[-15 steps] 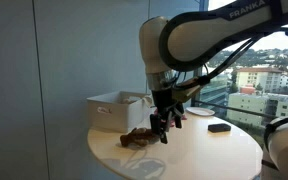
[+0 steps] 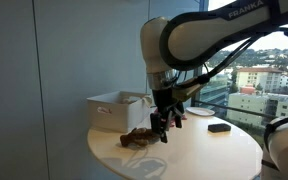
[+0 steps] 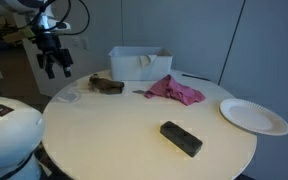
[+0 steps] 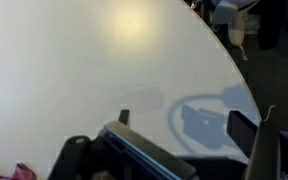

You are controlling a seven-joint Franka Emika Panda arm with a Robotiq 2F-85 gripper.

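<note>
My gripper point(image 3: 59, 71) hangs above the left part of the white round table in exterior view 2, its fingers apart and empty. In the wrist view two dark fingertips point(image 4: 241, 130) stand wide apart over bare tabletop, with the arm's shadow beside them. A brown, soft-looking object point(image 3: 107, 86) lies on the table to the gripper's right in exterior view 2. Farther along is a crumpled pink cloth point(image 3: 176, 91). A black block point(image 3: 181, 138) rests nearer the front, and a white plate point(image 3: 254, 117) sits at the right.
At the back of the table stands a pale open box point(image 3: 141, 67); its contents are mostly hidden. A thin dark item point(image 3: 196, 76) lies behind the cloth. The table's front middle is clear, and its curved edge point(image 4: 231, 62) shows in the wrist view.
</note>
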